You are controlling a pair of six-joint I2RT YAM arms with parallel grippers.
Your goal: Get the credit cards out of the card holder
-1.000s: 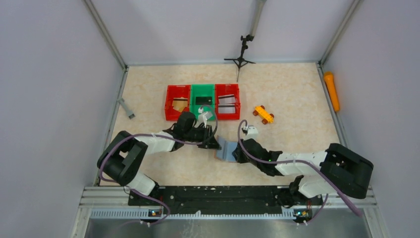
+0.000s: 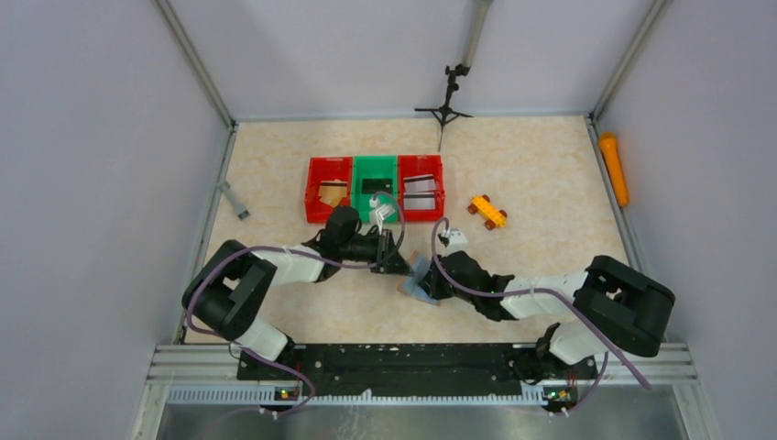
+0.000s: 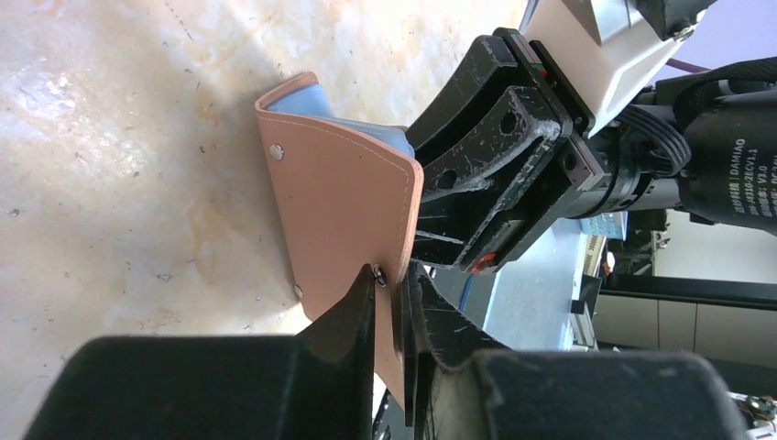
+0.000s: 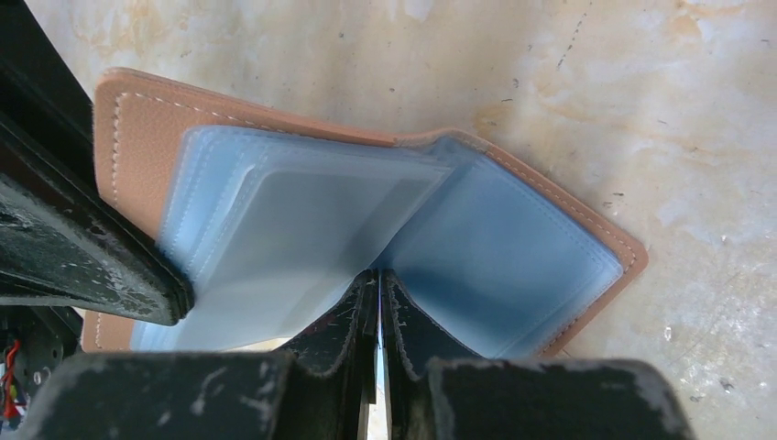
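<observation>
The tan card holder stands spread open, tilted up off the table on one side, its blue lining and clear sleeves facing my right gripper. In the left wrist view, my left gripper has its fingers slightly apart on either side of the holder's edge; whether they press on it cannot be told. One left finger lies over the sleeves in the right wrist view. My right gripper is shut at the fold between the sleeves, pinching what looks like clear sleeve. No card can be made out separately.
Behind the arms stand a red bin, a green bin and another red bin, with items inside. A yellow toy car sits to the right of them. Bare table surrounds the holder in front.
My right gripper has moved left toward the left one, and the holder's sides have folded closer together and turned a little. The left arm has barely shifted.
</observation>
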